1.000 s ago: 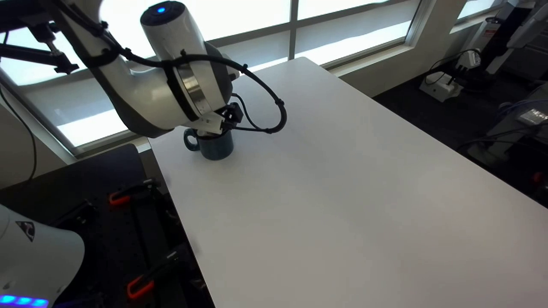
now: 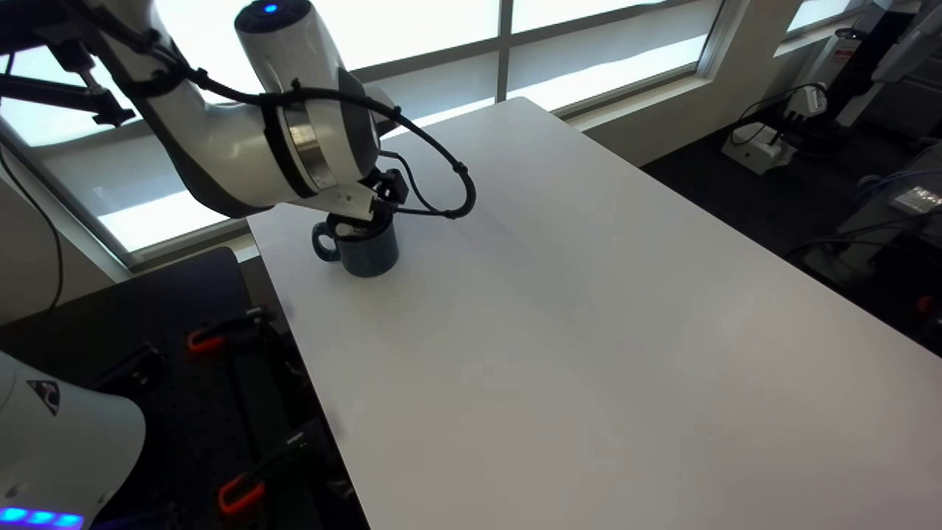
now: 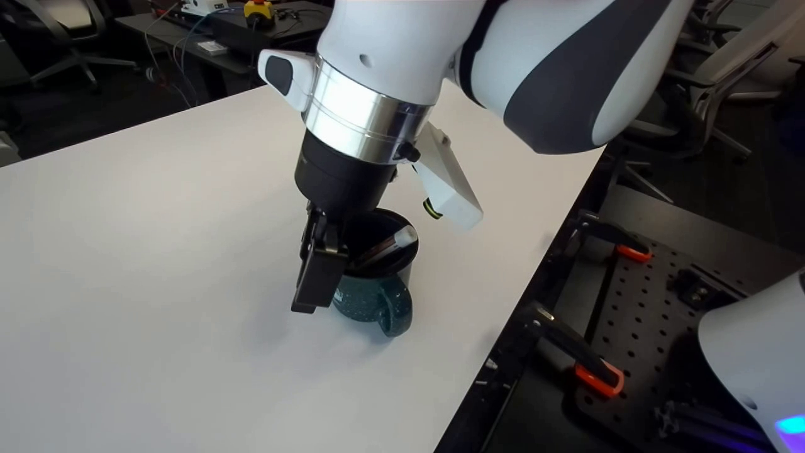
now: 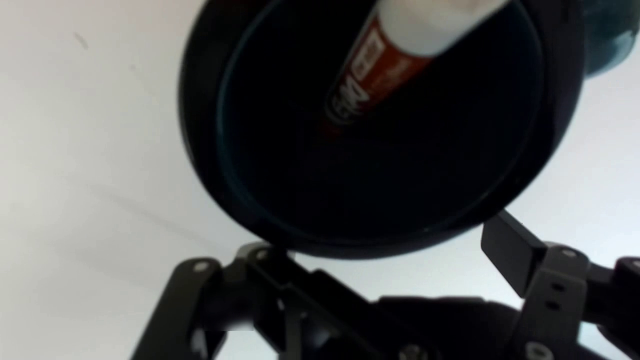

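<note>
A dark green speckled mug (image 3: 362, 298) stands upright on the white table, its handle (image 3: 395, 306) towards the robot base side. Inside it leans a marker (image 4: 384, 66) with a white end and a red-brown label, its lower part lost in the dark interior. My gripper is open at the mug's rim, its black fingers (image 4: 510, 255) wide apart with bare table showing between them. In exterior view 2 a black finger (image 3: 321, 275) hangs beside the mug's outer wall; whether it touches is unclear. The same mug (image 2: 371, 255) is partly covered by the arm in exterior view 1.
The white table (image 2: 574, 336) is clear away from the mug. Orange-tipped clamps (image 2: 240, 495) line the robot's black mounting plate (image 3: 641, 324) at the table edge. Windows (image 2: 424, 44) stand behind the table's far side.
In exterior view 1 the arm and gripper have moved slightly left and up, showing more of the mug's top. The mug appears a touch farther left.
</note>
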